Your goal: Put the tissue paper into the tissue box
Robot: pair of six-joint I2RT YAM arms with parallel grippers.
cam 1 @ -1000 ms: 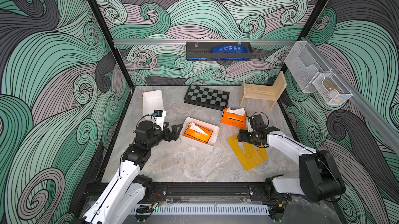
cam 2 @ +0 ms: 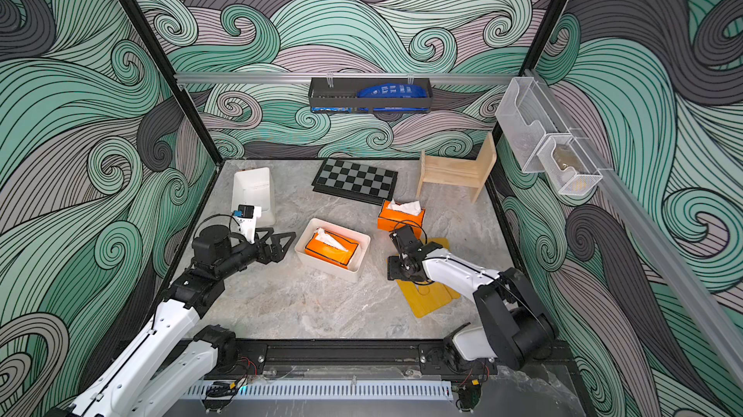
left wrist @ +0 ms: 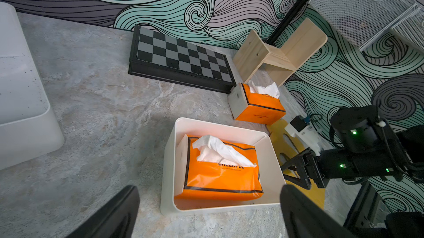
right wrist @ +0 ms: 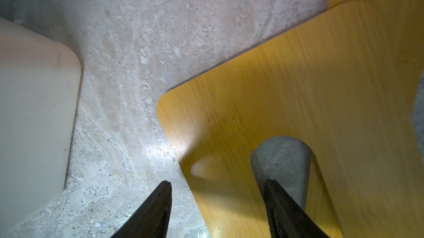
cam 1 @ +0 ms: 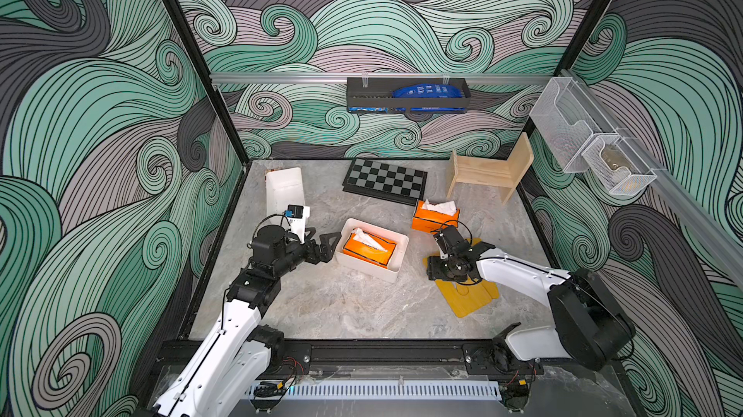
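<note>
An orange tissue pack (left wrist: 220, 180) with a white tissue poking out lies inside a white box (left wrist: 168, 171) in the middle of the table. A second orange tissue pack (cam 2: 399, 218) stands behind and right of it. A yellow wooden board (right wrist: 220, 101), seemingly in separate pieces with a slot, lies right of the white box. My right gripper is low over the board's left part, near the box, fingers apart and the board's left strip between them. My left gripper (cam 1: 331, 243) stands open just left of the white box.
A white bin (cam 2: 240, 181) sits at the left. A chessboard (cam 2: 354, 178) and a small wooden stand (cam 2: 456, 169) are at the back, with wire baskets (cam 2: 518, 123) on the right rail. The front left of the table is clear.
My right gripper has moved left and toward the front, across the yellow board to its left part. The left arm and the objects have not visibly moved.
</note>
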